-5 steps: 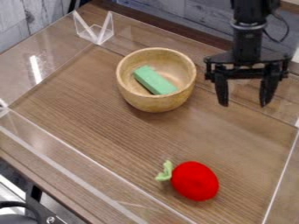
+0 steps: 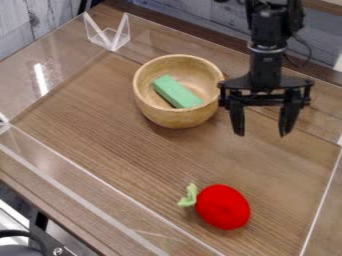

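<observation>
My black gripper (image 2: 263, 112) hangs at the upper right, open, its two fingers spread low over the bare wooden table. A light wooden bowl (image 2: 207, 73) sits to its left, holding a green block (image 2: 175, 91). A red object with a green top (image 2: 223, 207), like a tomato or strawberry toy, lies at the lower middle, well below and left of the gripper.
The wooden table (image 2: 80, 150) is otherwise clear across the left and centre. A white wire-like item (image 2: 104, 30) stands near the upper left edge. A back edge runs along the top right, behind the arm.
The gripper has moved left, closer to the bowl, and slightly toward the camera. The bowl, green block and red object look unchanged.
</observation>
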